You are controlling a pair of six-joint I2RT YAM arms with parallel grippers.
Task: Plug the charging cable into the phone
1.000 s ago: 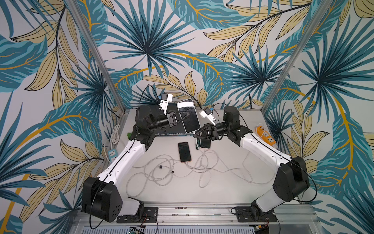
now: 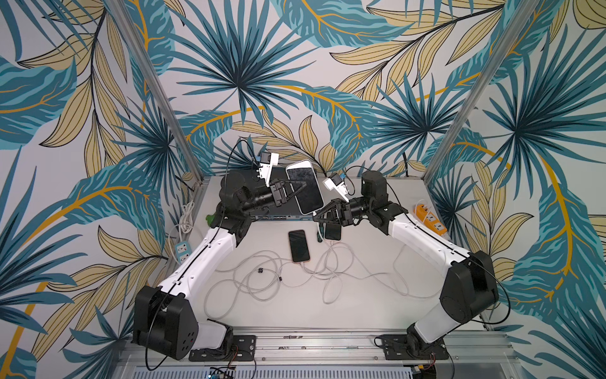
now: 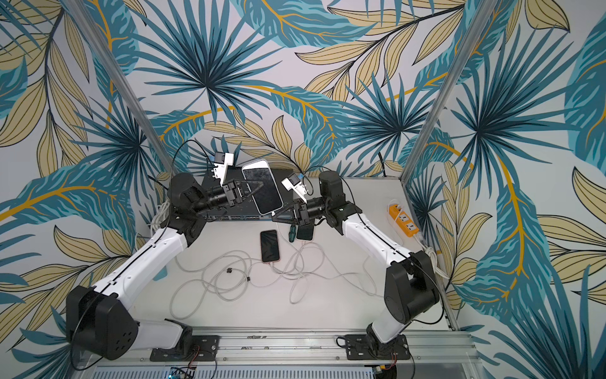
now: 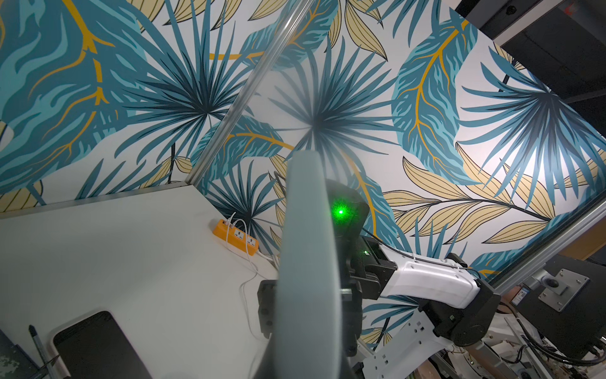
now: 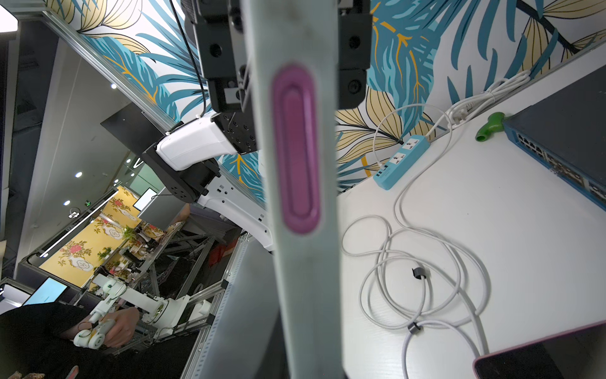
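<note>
A white-rimmed phone (image 2: 310,201) with a dark screen hangs raised over the table, my left gripper (image 2: 301,187) shut on it. Seen edge-on, the phone (image 4: 309,271) is a blurred grey bar in the left wrist view. In the right wrist view its side (image 5: 301,278) fills the middle and shows a purple oblong key; both grippers' fingers are mostly hidden there. My right gripper (image 3: 281,216) is shut just at the phone's lower edge. The white charging cable (image 2: 332,250) rises to its fingers, and a small white tip shows there. Whether that tip sits in the port cannot be told.
A second dark phone (image 2: 298,245) lies on the table, with cable loops (image 2: 252,281) in front. Behind the arms stands a dark network box (image 5: 561,164). Power strips sit at both sides, one blue (image 2: 182,250), one orange (image 2: 430,218). The table's front strip is clear.
The right gripper and arm have shifted slightly beside the phone's lower edge. The held phone has tilted by a little; the left arm is nearly still.
</note>
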